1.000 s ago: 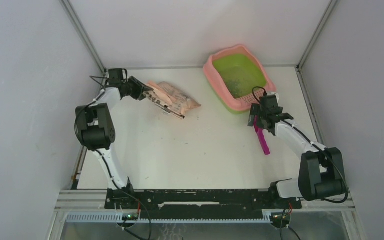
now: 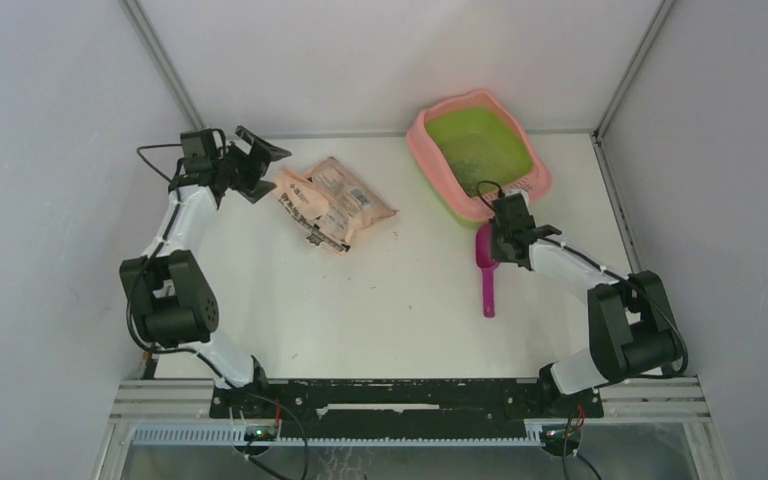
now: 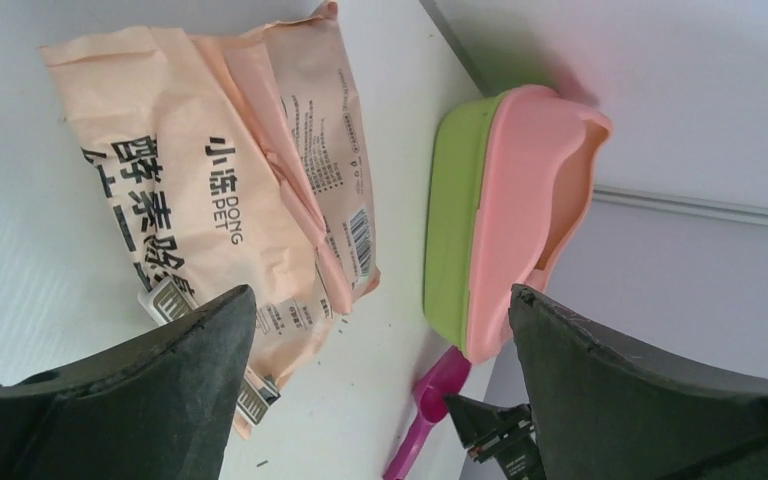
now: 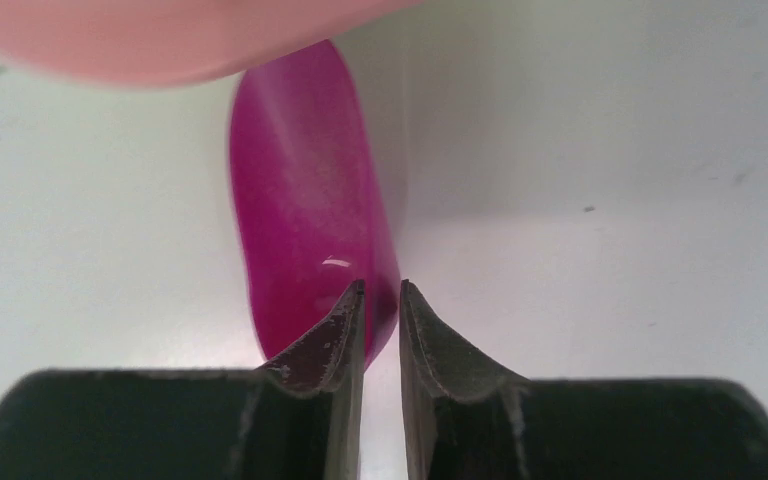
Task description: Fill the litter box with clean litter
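The pink-rimmed litter box (image 2: 426, 161) with its green base stands at the back right; a little dark grit shows on its floor. A peach litter bag (image 2: 345, 205) lies crumpled on the table, its printed side up in the left wrist view. Left of the bag, my left gripper (image 2: 270, 172) is open and empty, its fingers (image 3: 175, 360) apart. In front of the box lies a magenta scoop (image 2: 488, 290), handle toward the table's front. My right gripper is shut on the side wall of the scoop's bowl (image 4: 300, 180), which looks empty.
Close above the scoop's bowl is the pink rim (image 4: 210, 35) of the box in the right wrist view. White walls bound the back and sides. The front middle of the table (image 2: 360, 320) is clear apart from a few specks.
My left gripper has opened and drawn back left from the bag, which has settled flatter. The right gripper has moved left, the scoop shifting left and turning straighter with it.
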